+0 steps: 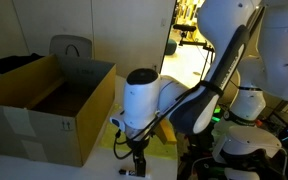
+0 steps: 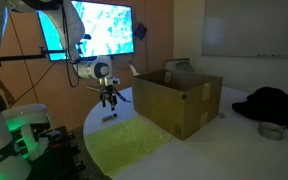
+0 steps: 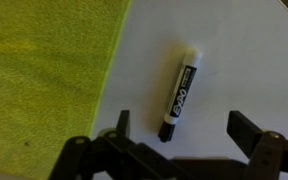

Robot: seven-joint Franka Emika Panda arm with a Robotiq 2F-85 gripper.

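A white Expo marker with a black label and dark cap (image 3: pixel 181 90) lies on the white table (image 3: pixel 249 75), to the right of the green cloth (image 3: pixel 44 80) in the wrist view. Open and empty, my gripper hangs above it, with one finger on each side of the marker in that view. In exterior view 1 the gripper (image 1: pixel 131 158) is just over the marker (image 1: pixel 134 174), a small gap apart. Exterior view 2 shows the gripper (image 2: pixel 108 99) above the marker (image 2: pixel 109 118) as well.
A large open cardboard box (image 1: pixel 29 133) stands beside the cloth. In exterior view 2, a black hat or cloth (image 2: pixel 269 104) and a round metal tin (image 2: pixel 272 131) rest farther along the table. Bare tabletop surrounds the marker.
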